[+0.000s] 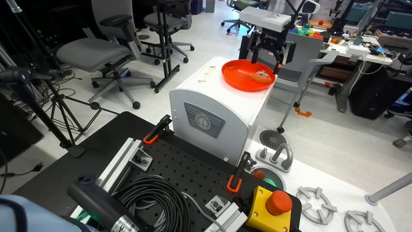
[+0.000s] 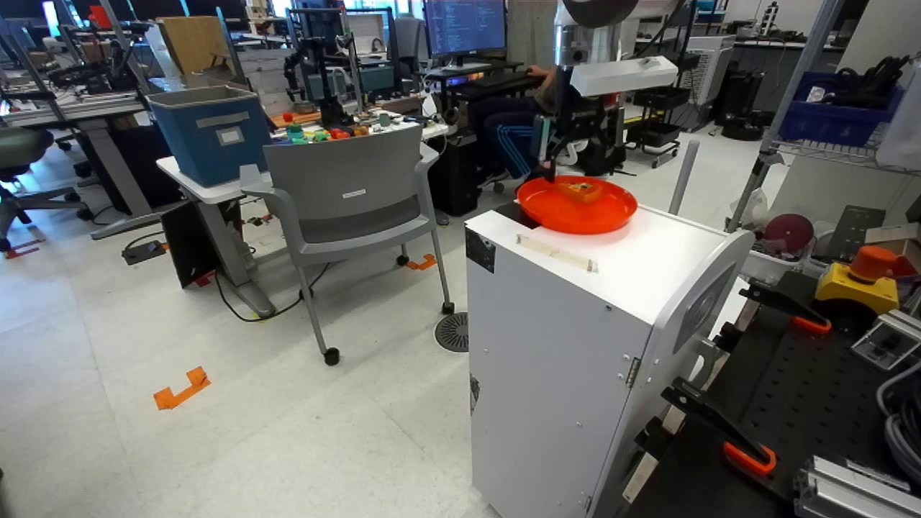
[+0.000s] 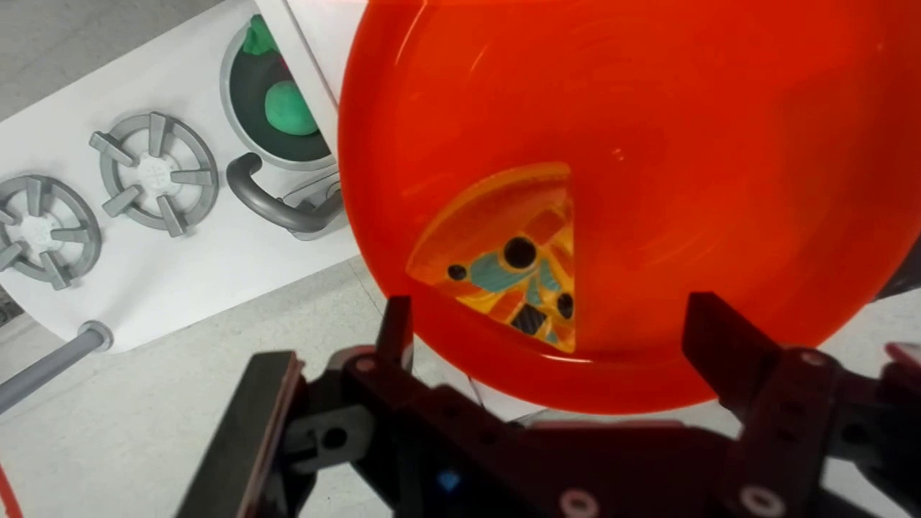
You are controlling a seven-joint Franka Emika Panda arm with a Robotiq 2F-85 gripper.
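Observation:
A toy pizza slice (image 3: 509, 259) lies in the red plate (image 3: 691, 173), near the plate's rim on the gripper side in the wrist view. The plate (image 1: 240, 76) rests on top of the white cabinet (image 1: 220, 98). My gripper is open, its fingers wide apart, one on each side of the slice as seen from the wrist, with nothing held. In exterior view 1 the gripper (image 1: 265, 66) hangs over the far right side of the plate. How far the fingertips are above the rim is hard to tell.
Beside the cabinet, lower down, are a small sink (image 3: 285, 138) with toy food, a curved faucet (image 3: 276, 203) and stove burners (image 3: 160, 173). A grey chair (image 2: 354, 190) stands close behind the cabinet. A tape strip (image 1: 207, 73) lies on the bare part of the cabinet top.

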